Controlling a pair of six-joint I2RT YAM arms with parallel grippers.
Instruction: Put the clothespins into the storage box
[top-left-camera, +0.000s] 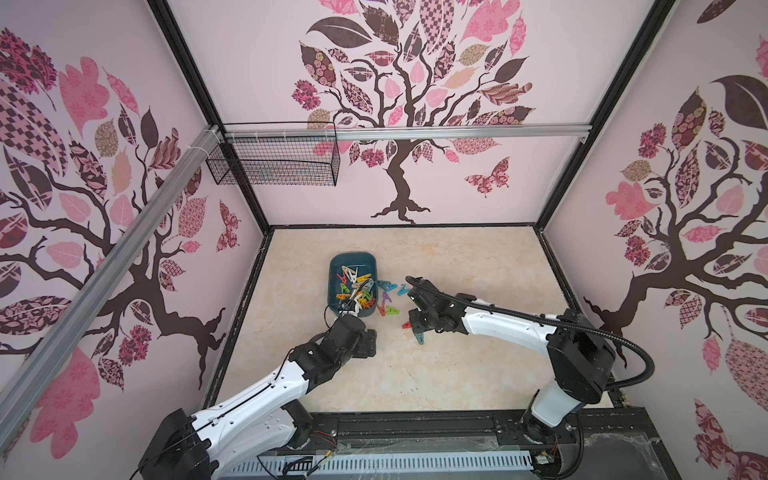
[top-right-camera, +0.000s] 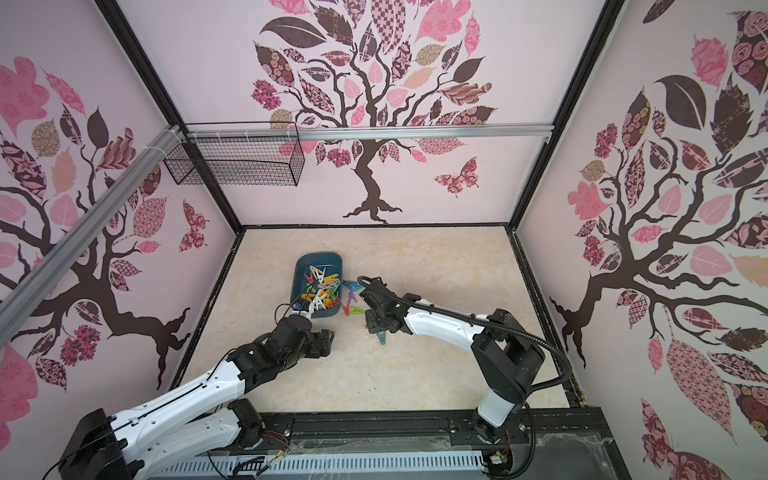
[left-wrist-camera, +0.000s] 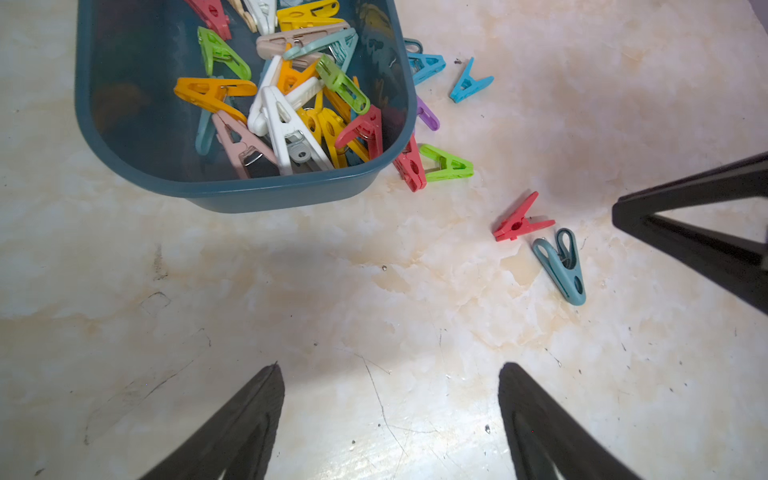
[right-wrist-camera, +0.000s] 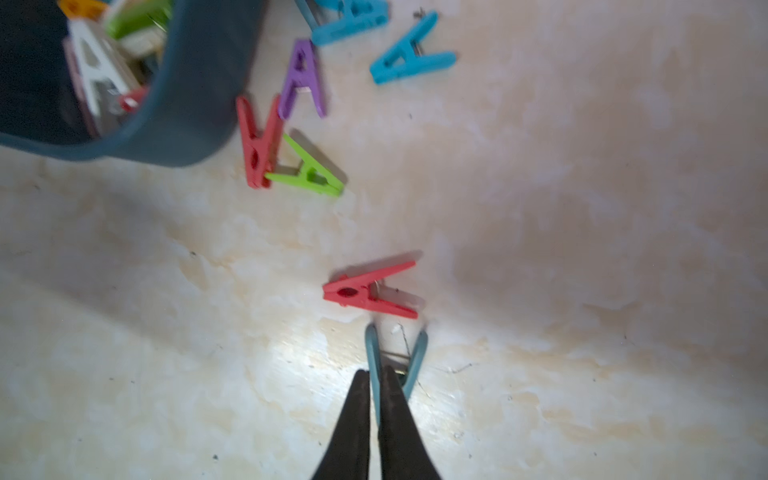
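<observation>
The dark teal storage box (left-wrist-camera: 248, 189) holds many clothespins of mixed colours. Below it in the left wrist view, my left gripper is open over bare table, its fingers well apart and empty. A grey-teal clothespin (left-wrist-camera: 570, 280) lies on the table beside a red clothespin (left-wrist-camera: 516, 227). My right gripper is shut and overlaps the grey-teal pin in its own view, but the left wrist view shows its black fingertips (left-wrist-camera: 628, 213) apart from that pin, with nothing seen between them.
Against the box's right side lie a red pin (right-wrist-camera: 257, 148), a green pin (right-wrist-camera: 310, 174), a purple pin (right-wrist-camera: 304, 76) and blue pins (right-wrist-camera: 408, 56). The table's front and right are free. A wire basket (top-left-camera: 280, 160) hangs at the back left.
</observation>
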